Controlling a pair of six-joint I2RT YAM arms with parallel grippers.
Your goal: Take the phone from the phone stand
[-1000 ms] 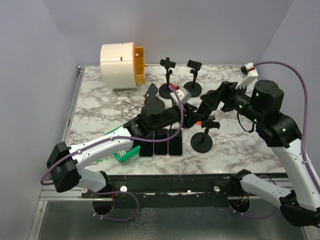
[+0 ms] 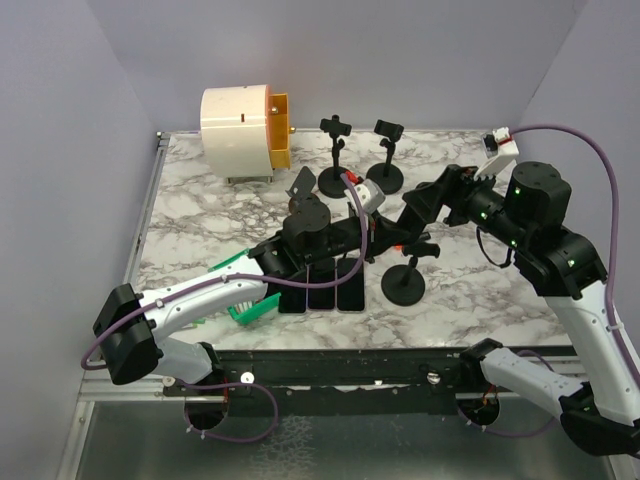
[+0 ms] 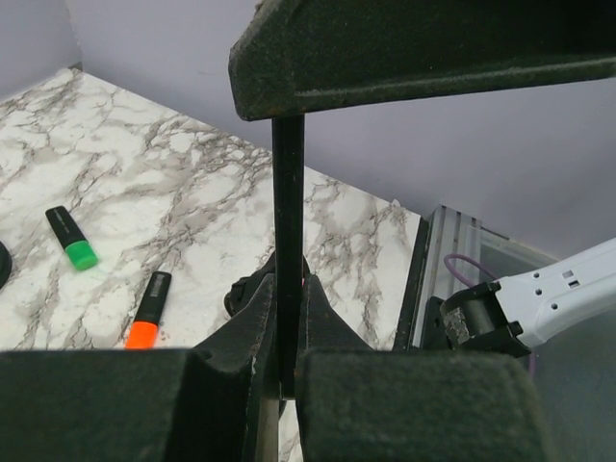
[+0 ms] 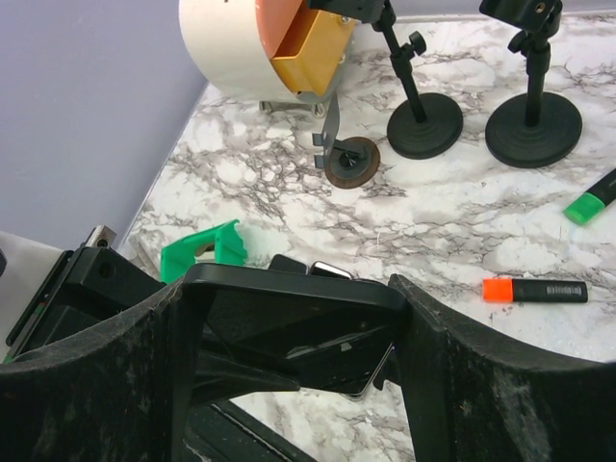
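Note:
Above the table, the black phone (image 2: 414, 220) is raised and seen edge-on as a dark strip (image 3: 289, 192) in the left wrist view. My right gripper is shut on it, one finger at each side edge. The left gripper is shut on the phone's lower part, its fingers (image 3: 243, 332) pressed to front and back. In the top view, a black phone stand with a round base (image 2: 403, 286) stands just in front of the phone, apart from it. The left hand hides much of this stand in the left wrist view.
Two more black stands (image 2: 333, 182) (image 2: 385, 178) are at the back. Other dark phones (image 2: 351, 285) lie by a green holder (image 2: 255, 309). Orange (image 4: 535, 291) and green (image 4: 591, 198) markers lie on the marble. A white drum-shaped box (image 2: 235, 130) occupies the back left.
The left gripper has moved slightly right in the top view. The right gripper keeps its hold, nearly still.

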